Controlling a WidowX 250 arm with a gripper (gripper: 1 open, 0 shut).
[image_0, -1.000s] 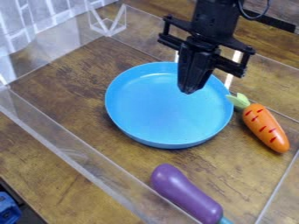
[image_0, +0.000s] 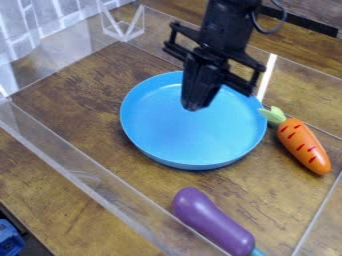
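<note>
The black gripper (image_0: 210, 84) hangs over the back part of a round blue plate (image_0: 185, 130), its fingers pointing down and apart, with nothing visible between them. An orange toy carrot (image_0: 303, 145) with a pale green top lies right of the plate. A purple toy eggplant (image_0: 214, 220) lies at the front, below the plate.
The wooden board (image_0: 74, 90) is clear left of the plate. Clear plastic walls run along the back and the left side. A small blue object (image_0: 8, 240) sits outside at the lower left corner.
The gripper has shifted slightly left and lower, and its orientation has changed a little. The plate, carrot and eggplant have not moved.
</note>
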